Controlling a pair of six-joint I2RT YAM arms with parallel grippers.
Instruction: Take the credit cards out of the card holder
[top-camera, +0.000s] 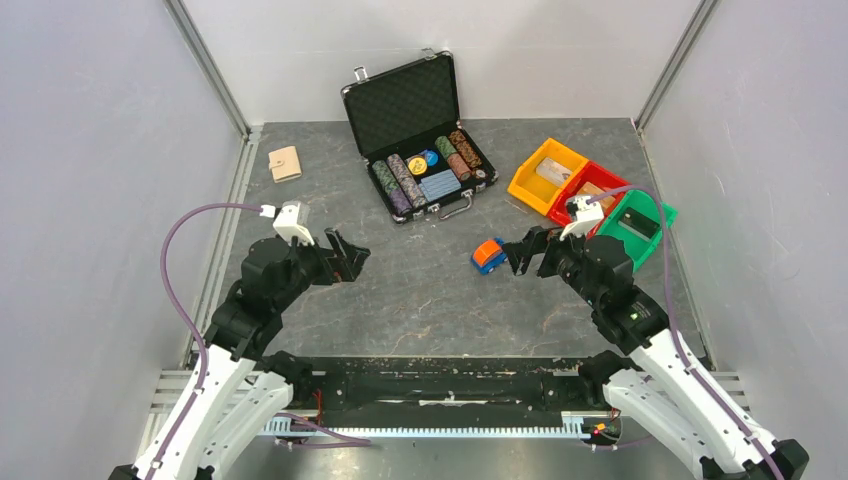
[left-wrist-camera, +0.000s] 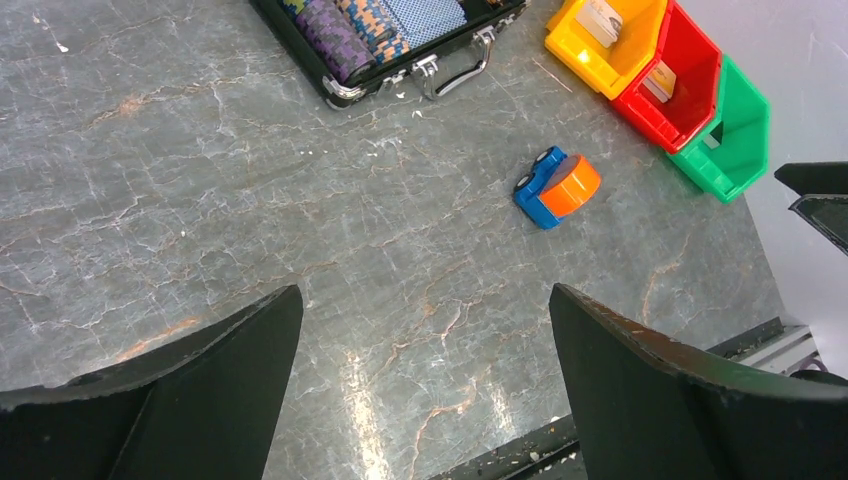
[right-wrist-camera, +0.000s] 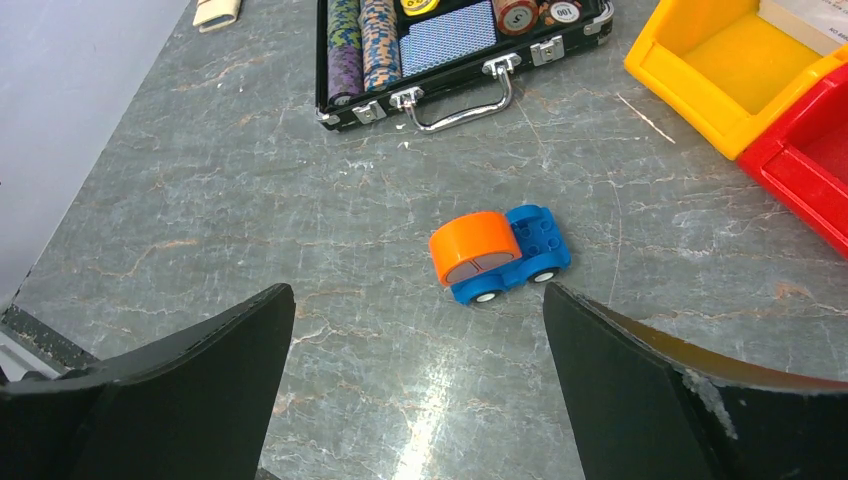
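A small beige card holder (top-camera: 285, 164) lies flat near the table's far left corner, and no cards can be made out at it. Part of the same holder (right-wrist-camera: 216, 12) shows at the top edge of the right wrist view. My left gripper (top-camera: 350, 261) hangs over the left middle of the table, nearer the front than the holder; its fingers (left-wrist-camera: 215, 375) are wide apart with only bare table between them. On the right, my right gripper (top-camera: 529, 257) is open too, close to a toy car, with nothing between its fingers.
An open black case (top-camera: 405, 90) of poker chips stands at the back middle. The blue and orange toy car (top-camera: 489, 255) sits right of centre. Yellow (top-camera: 522, 183), red (top-camera: 556, 212) and green (top-camera: 637, 247) bins line the right. Mid-table is clear.
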